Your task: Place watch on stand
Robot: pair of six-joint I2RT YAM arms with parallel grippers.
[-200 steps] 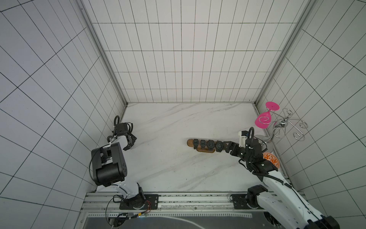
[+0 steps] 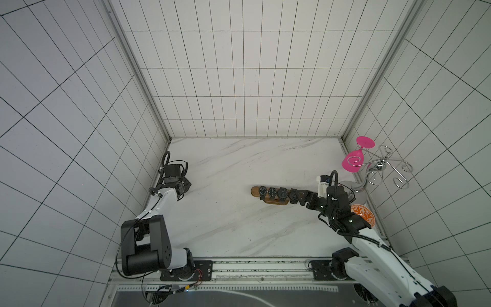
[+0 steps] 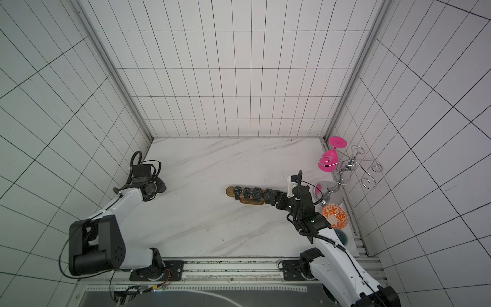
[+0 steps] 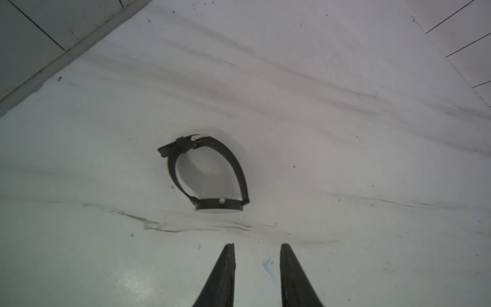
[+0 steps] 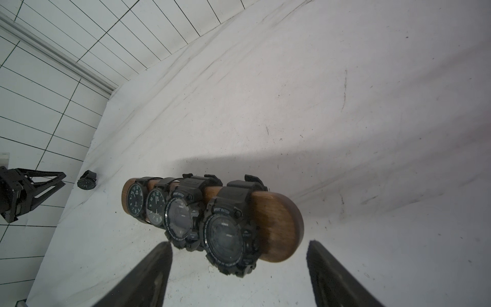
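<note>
A dark strap watch (image 4: 221, 203) lies on its side on the marble table in the left wrist view, its buckled band forming a loop. My left gripper is above the table with its fingers part open and empty; the watch is ahead and to the left of them. In the right wrist view that watch (image 5: 87, 180) sits close to the left gripper. The wooden stand (image 5: 282, 225) carries several watches, the nearest a chunky black one (image 5: 225, 240). My right gripper is open at the stand's right end, nothing gripped.
Along the right side are a pink goblet (image 2: 353, 159), a metal wire rack (image 2: 381, 164) and an orange patterned plate (image 2: 363, 215). Bare table (image 2: 220, 174) stretches between the left arm and the stand. Tiled walls close in the table's sides and back.
Over the last second my left arm has shifted right, with the gripper reaching slightly farther. The right arm has shifted very slightly left. The stand and its watches have not moved.
</note>
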